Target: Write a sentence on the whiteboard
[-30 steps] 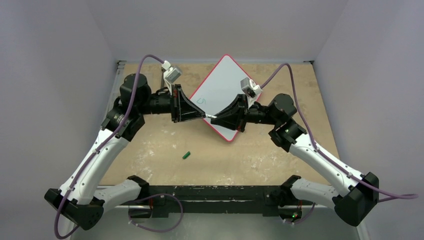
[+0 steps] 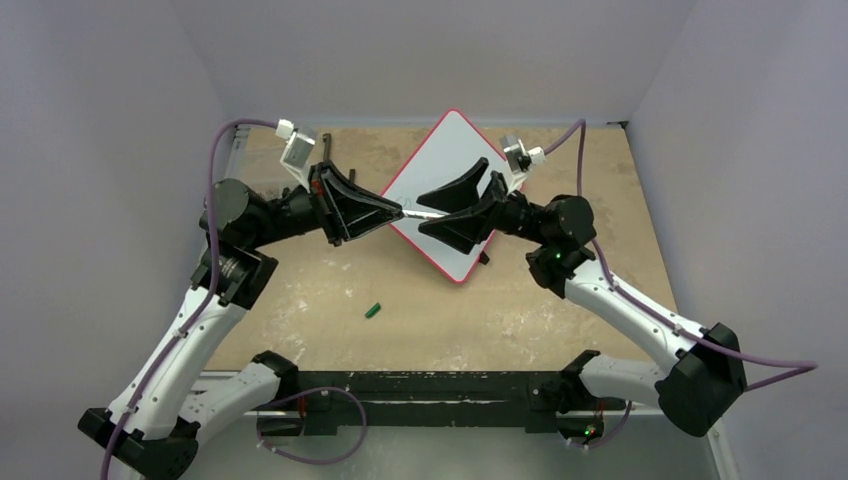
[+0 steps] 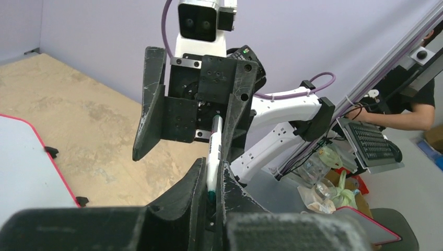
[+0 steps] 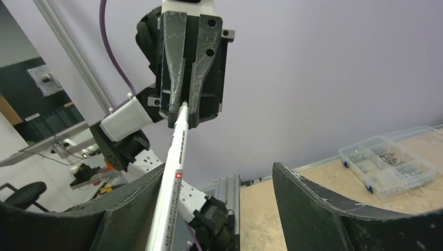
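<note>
Over the whiteboard [image 2: 455, 150], which lies turned diagonally on the table with a red rim, the two arms face each other. My left gripper [image 2: 401, 211] is shut on a slim white marker [image 3: 214, 149], holding it by one end. The marker [image 4: 176, 162] points into the spread fingers of my right gripper, running near one finger rather than gripped by both. In the top view the right gripper [image 2: 421, 212] stands open around the marker's free end. A small green cap [image 2: 373, 311] lies on the table in front of the board.
Dark clips [image 3: 82, 201] hold the board's edge. Dark tools [image 2: 327, 148] lie at the back left of the table. A clear compartment box [image 4: 389, 162] shows in the right wrist view. The table's front [image 2: 430, 345] is largely bare.
The right gripper's fingers have spread from closed on the marker to open. My left gripper has drawn slightly left and up in the top view, still with the marker.
</note>
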